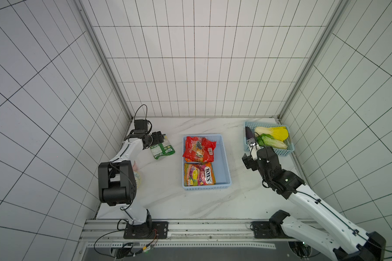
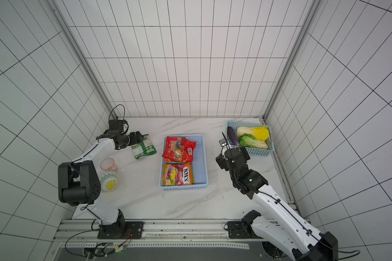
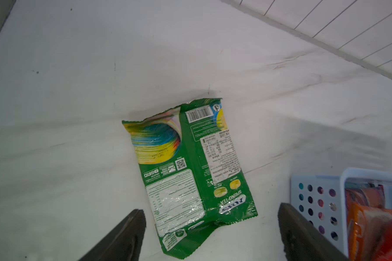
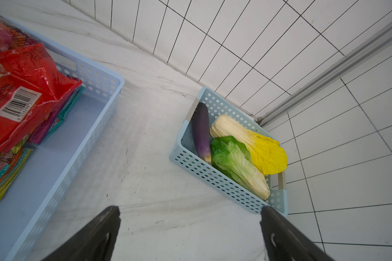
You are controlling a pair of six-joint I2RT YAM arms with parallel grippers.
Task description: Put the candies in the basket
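A green candy bag (image 3: 196, 174) lies flat, printed back up, on the table left of the blue basket (image 1: 222, 163). My left gripper is open, its fingers (image 3: 128, 235) spread wide on both sides of the bag's near end with nothing gripped. Inside the basket are a red candy bag (image 1: 199, 149) at the back and an orange-pink candy bag (image 1: 199, 174) at the front; the basket's right strip is bare. Open and empty, my right gripper hangs over the table between the two baskets.
At the back right, a light-blue basket (image 4: 230, 184) holds an eggplant (image 4: 201, 130), a cabbage (image 4: 237, 165) and a yellow-leaved vegetable (image 4: 252, 143). A pink cup (image 2: 108, 164) and a patterned round item (image 2: 108, 180) stand beside the left arm. The front table is clear.
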